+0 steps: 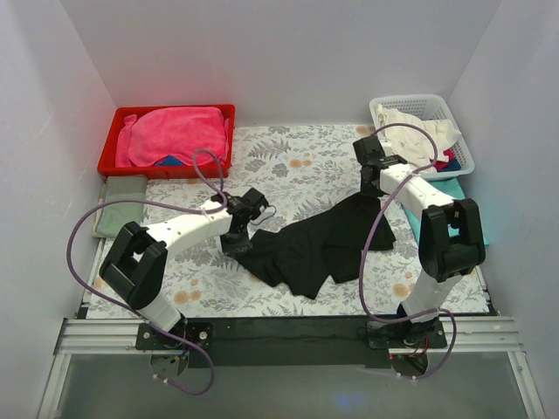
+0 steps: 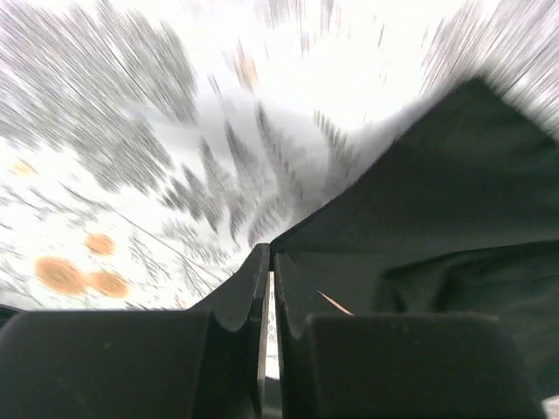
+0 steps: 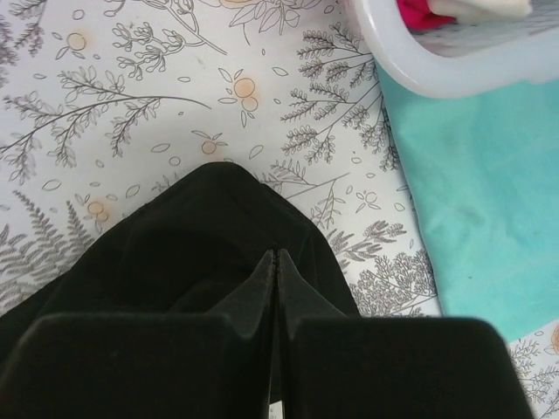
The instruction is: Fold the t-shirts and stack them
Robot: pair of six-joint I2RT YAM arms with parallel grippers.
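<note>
A black t-shirt (image 1: 306, 249) lies crumpled across the middle and right of the patterned cloth. At its left end my left gripper (image 1: 234, 249) is low; in the left wrist view the left gripper is shut with the edge of the black fabric (image 2: 437, 192) at its fingertips. My right gripper (image 1: 374, 188) stands over the shirt's upper right corner. The right wrist view has the right gripper shut on the black fabric (image 3: 201, 227), pinching it at its fingertips.
A red bin (image 1: 109, 153) with pink cloth stands back left, and a white basket (image 1: 467, 144) with clothes back right. A folded grey-green cloth (image 1: 122, 205) lies at the left, a turquoise cloth (image 3: 489, 201) by the basket. Patterned cloth (image 1: 288, 166) at the back centre is bare.
</note>
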